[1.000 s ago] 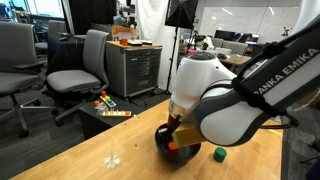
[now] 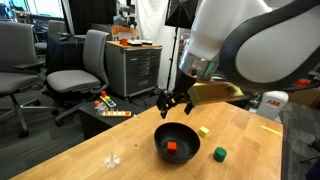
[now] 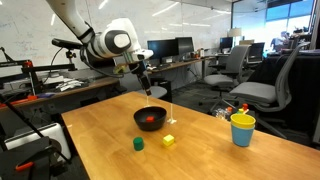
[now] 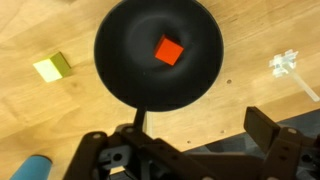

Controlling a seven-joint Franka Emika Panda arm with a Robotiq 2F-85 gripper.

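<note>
A red block [image 4: 168,50] lies inside the black bowl [image 4: 120,70], on its floor. My gripper [image 2: 173,103] hangs above the bowl in exterior view 1, clear of its rim. Its fingers stand wide open, and the wrist view shows nothing between them. Outside the bowl, a yellow block [image 2: 203,131] and a green cylinder [image 2: 219,155] rest on the wooden table. Exterior view 2 shows the bowl [image 3: 150,126] on the tabletop with the red block [image 3: 150,119] just visible over its rim.
A small white object [image 4: 285,62] lies apart from the bowl. Yellow and blue cups [image 3: 242,130] stand farther along the table, with bare wood [image 3: 200,160] around them. Office chairs [image 2: 80,75] stand beyond the table edge.
The arm has risen from low over the bowl to well above it. The red block lies in the bowl, apart from the fingers, and the yellow block has come into sight.
</note>
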